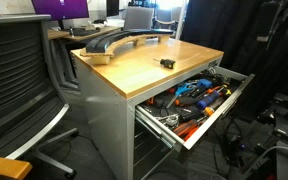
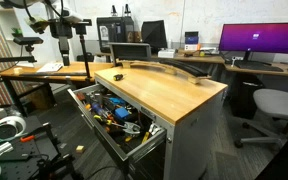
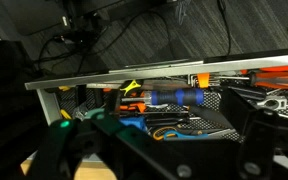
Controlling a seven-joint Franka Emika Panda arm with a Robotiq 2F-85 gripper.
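A wooden-topped cabinet (image 1: 169,62) has its drawer (image 1: 184,137) pulled out. Tools crowd the drawer: a screwdriver with a blue handle (image 3: 174,97), a pair of blue-handled scissors or pliers (image 3: 184,134) and orange-handled tools (image 3: 276,70) among them. On the cabinet top lies a small screwdriver with a black-and-yellow handle. My gripper looks down over the drawer, its dark fingers wide apart at the bottom of the wrist view with nothing held between them. In exterior view 2 the arm (image 2: 62,28) is at the left, raised above drawer height.
A long curved wooden piece with a dark part (image 1: 114,45) lies along the cabinet top's back edge. An office chair (image 1: 19,85) stands beside the cabinet. Cables (image 3: 134,25) run over the floor before the drawer. Much of the wooden top is bare.
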